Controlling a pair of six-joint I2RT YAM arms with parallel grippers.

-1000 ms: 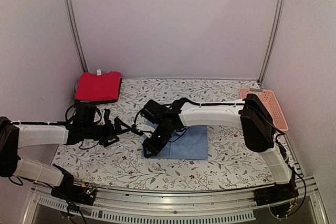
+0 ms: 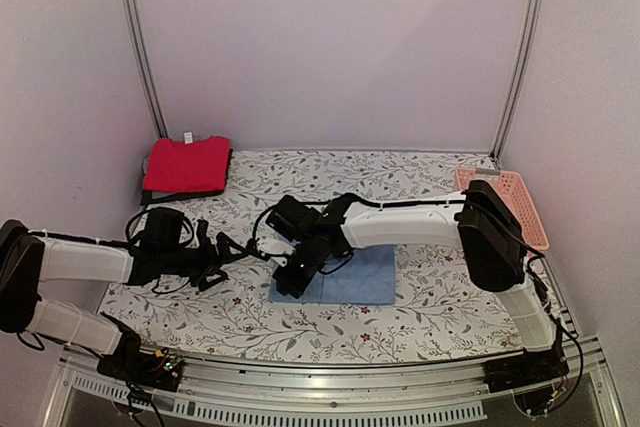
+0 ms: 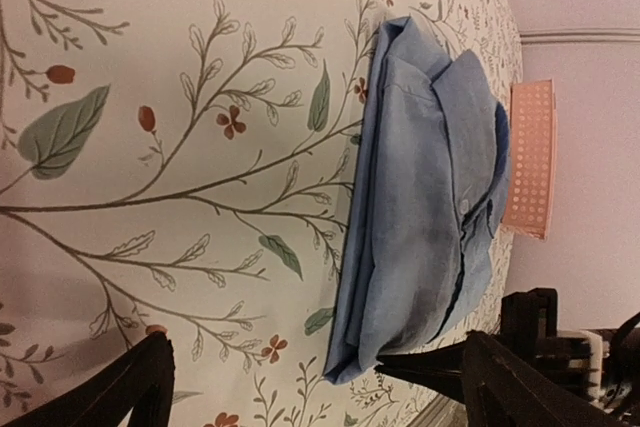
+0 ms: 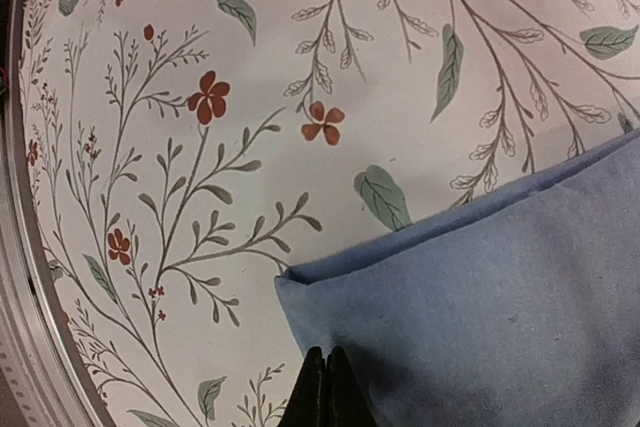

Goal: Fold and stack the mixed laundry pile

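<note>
A light-blue garment lies folded flat on the patterned table near the centre front, partly hidden under my right arm. In the left wrist view its folded edge runs away from the camera; in the right wrist view a corner fills the lower right. My right gripper is shut, its tips at the garment's edge near that corner, with no cloth visible between them. My left gripper stands open on the table's left side, apart from the garment.
A red folded stack with a dark layer beneath lies at the back left. A pink basket stands at the right. The back middle of the table is clear; a metal rail runs along the front edge.
My right arm has shifted slightly over the garment. My left gripper has moved a little toward the front. The garment looks much the same.
</note>
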